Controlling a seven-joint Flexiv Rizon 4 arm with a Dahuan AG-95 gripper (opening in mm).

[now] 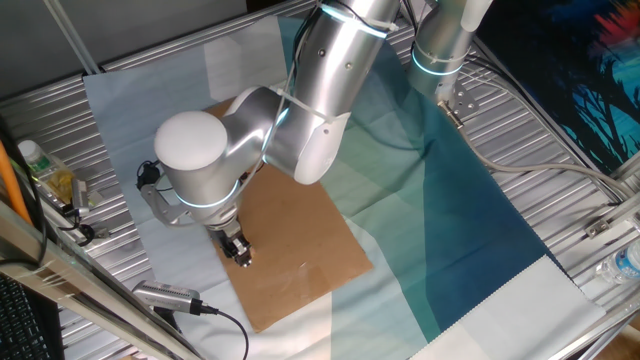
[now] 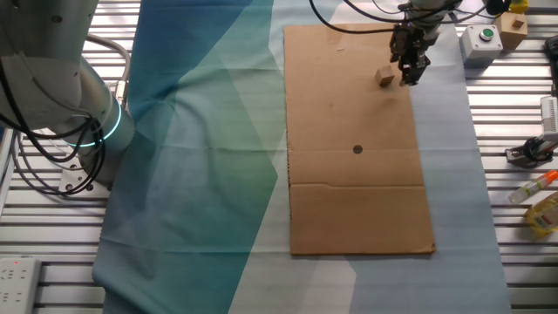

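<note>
A small light-brown wooden block [image 2: 384,76] rests near the far right part of a flat cardboard sheet [image 2: 357,218]. My dark gripper [image 2: 410,71] is low over the sheet's right edge, just to the right of the block in exterior view 2. No clear hold on the block shows there. In exterior view 1 the gripper [image 1: 241,255] points down at the cardboard's left side, and the block cannot be made out. Its fingers are too small and dark to tell whether they are open or shut. A dark round spot [image 2: 357,149] marks the middle of the cardboard.
A patterned cloth [image 2: 200,174] lies under the cardboard, with clear room left of it. Along the right side stand a box with a green button [image 2: 479,44], another wooden block [image 2: 512,30] and a yellowish bottle [image 2: 545,214]. A silver cylindrical device [image 1: 167,296] sits near the gripper.
</note>
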